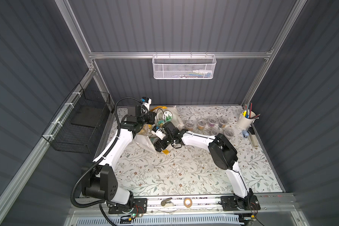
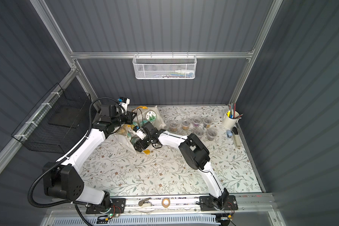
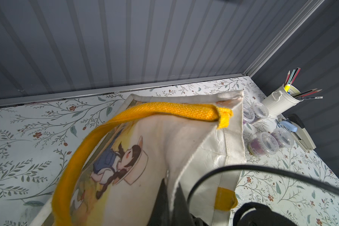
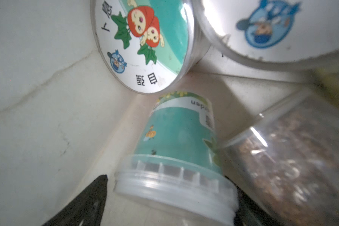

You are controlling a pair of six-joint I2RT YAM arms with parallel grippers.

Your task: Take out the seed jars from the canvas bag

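Note:
The canvas bag [image 3: 128, 158] with yellow handles lies on the table. My left gripper is shut on a fold of its cloth, holding the edge up. My right gripper is inside the bag, part open, with a finger either side of the clear lid of a teal seed jar [image 4: 177, 131] lying on its side; whether it touches is unclear. Two jar lids [image 4: 143, 45] show behind it, and a clear jar with brown contents [image 4: 290, 158] lies at the right.
Several jars [image 1: 201, 122] stand right of the bag, beside the right arm. A pen cup [image 1: 244, 120] and stationery are at the right edge. A black basket [image 1: 71, 131] hangs left, a white basket [image 1: 182, 67] on the back rail.

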